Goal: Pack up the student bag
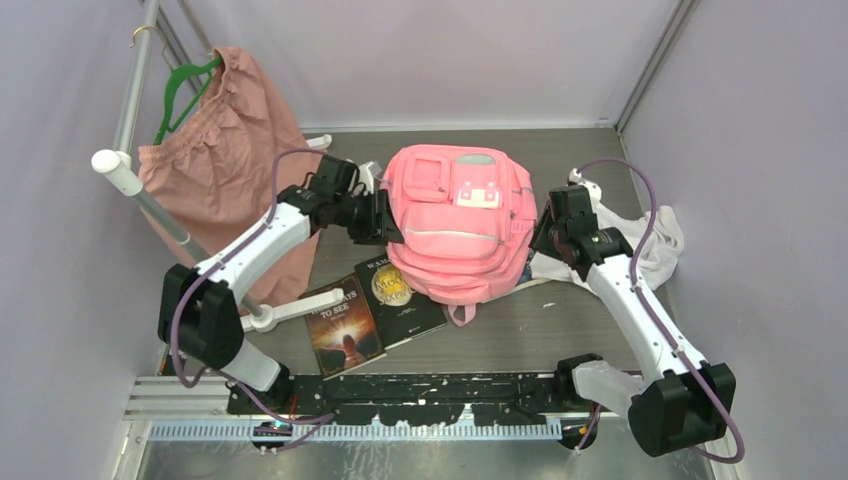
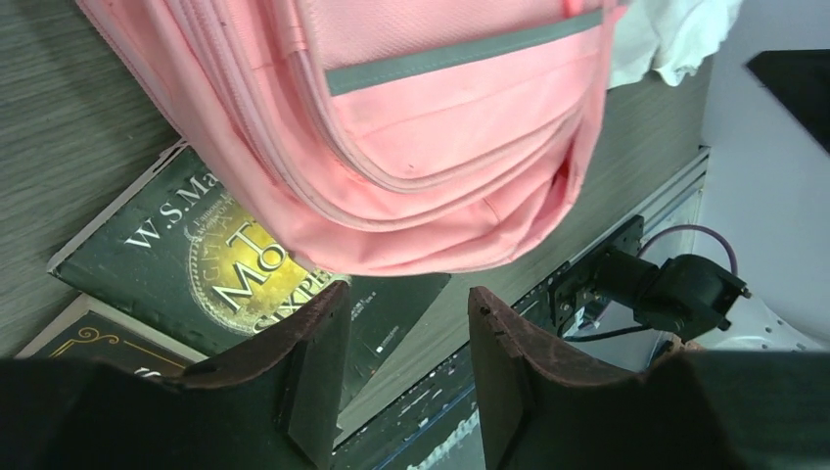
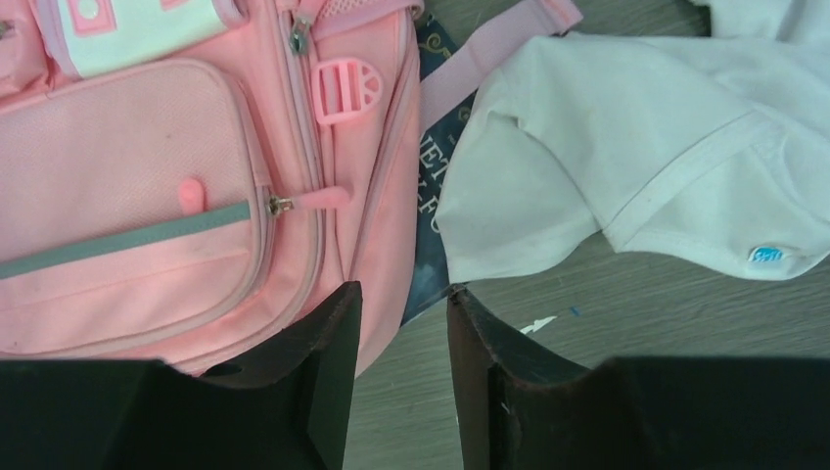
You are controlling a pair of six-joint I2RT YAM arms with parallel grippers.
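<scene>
The pink backpack [image 1: 450, 230] lies closed-looking in the middle of the floor. My left gripper hangs by its left side, part open, empty, over books including the black Maugham book [image 2: 166, 255]. My right gripper is part open at the bag's right side, beside a white cloth [image 3: 636, 157], nothing between its fingers. A dark book [image 3: 436, 166] shows partly under the bag and cloth. The brown-orange book [image 1: 343, 335] lies at the front left.
At the left a rack [image 1: 140, 190] holds pink shorts on a green hanger [image 1: 175, 85]. Walls bound the back and right. Bare floor shows at the front right and behind the bag.
</scene>
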